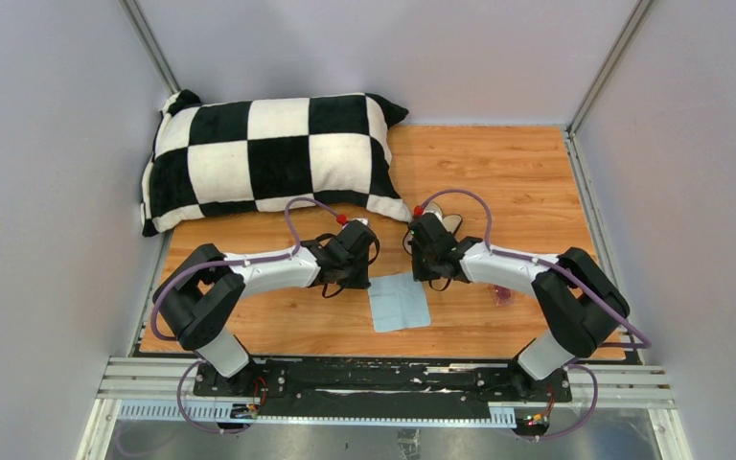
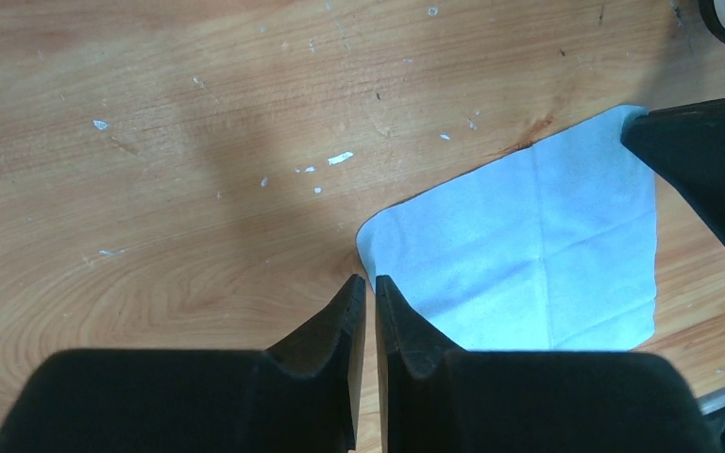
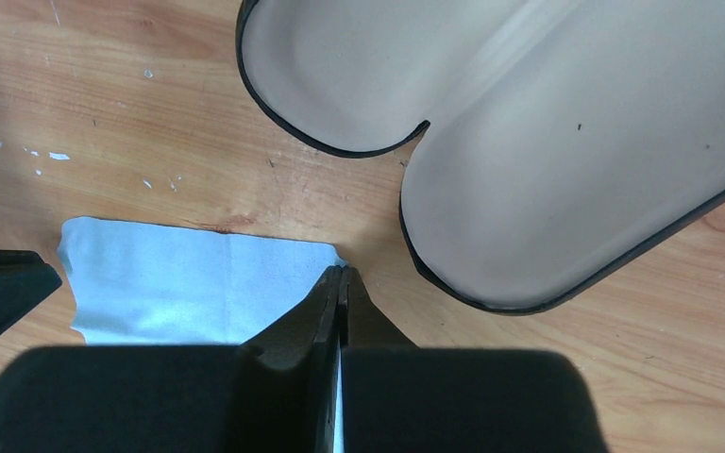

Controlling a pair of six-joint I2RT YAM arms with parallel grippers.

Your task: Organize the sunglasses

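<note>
A light blue cloth (image 1: 399,305) lies flat on the table, front centre. My left gripper is at the cloth's left corner, its fingertips close together with a narrow gap; whether it grips the edge is unclear. My right gripper is shut at the cloth's far right corner, apparently on or touching its edge. An open sunglasses case (image 3: 576,189) with grey lining and black rim lies behind and right of the cloth, partly hidden under the right arm in the top view. No sunglasses are clearly identifiable.
A checkered pillow (image 1: 264,158) lies along the back left. A small pink item (image 1: 502,295) lies right of the cloth, under the right arm. Bare table (image 1: 494,168) is free at the back right and front left.
</note>
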